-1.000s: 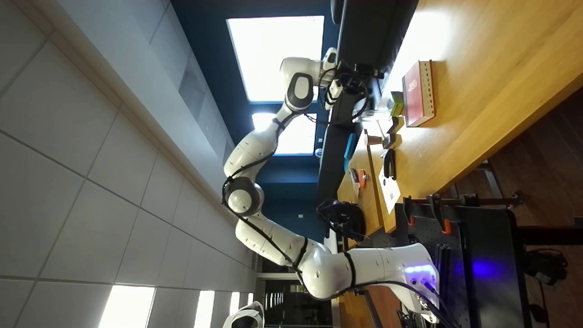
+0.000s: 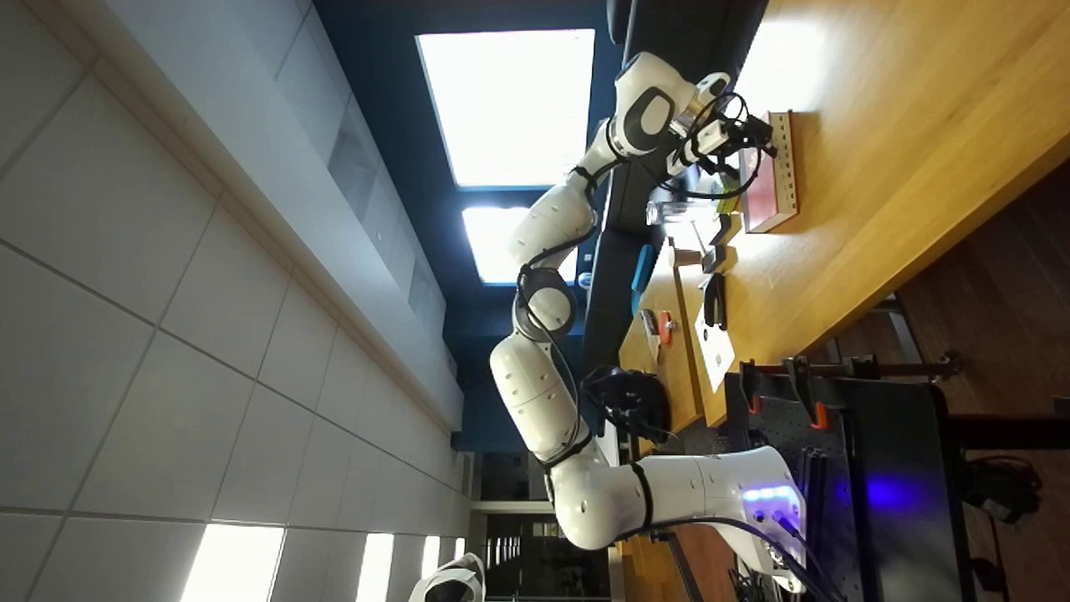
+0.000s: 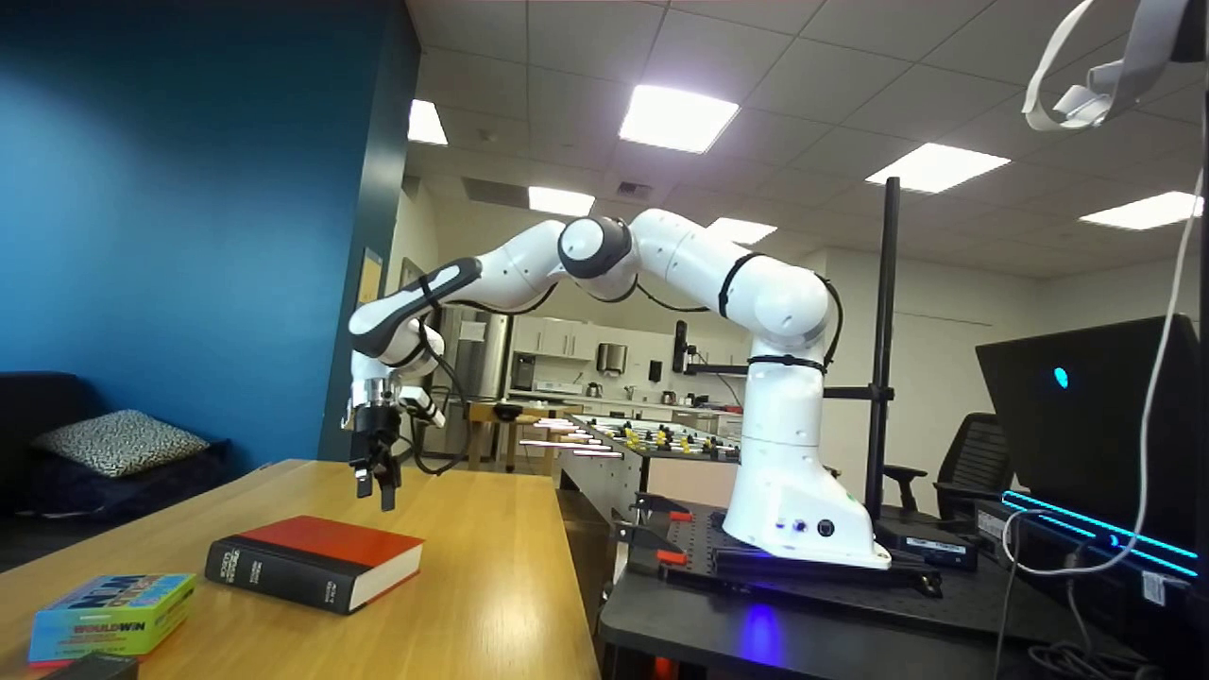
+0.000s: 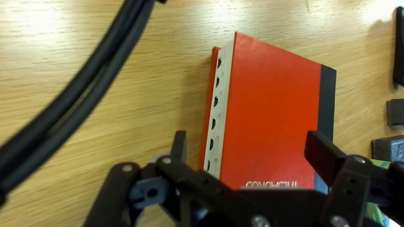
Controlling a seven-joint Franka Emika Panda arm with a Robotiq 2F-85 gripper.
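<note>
A thick red book [image 4: 272, 109] with a black spine lies flat on the wooden table, its notched page edge facing left in the wrist view. My gripper is open, its two fingertips far apart, and the book shows between and beyond them. In exterior view 2 the gripper [image 3: 376, 487] hangs pointing down, above and behind the red book [image 3: 317, 544], with bare air between them and the table. From exterior view 1, the gripper [image 2: 767, 150] overlaps the far end of the book [image 2: 767, 191]; whether they touch cannot be told there.
A colourful card box [image 3: 111, 618] lies close to the book's spine side. Small dark blocks [image 4: 390, 147] and a black object [image 4: 399, 47] lie beyond the spine. Thick black cables [image 4: 75, 90] cross the wrist view. Bare table [image 3: 499, 567] stretches on the robot's side.
In exterior view 1 the arm has extended outward and come down, bringing the gripper from above the table to the book. The book has not moved.
</note>
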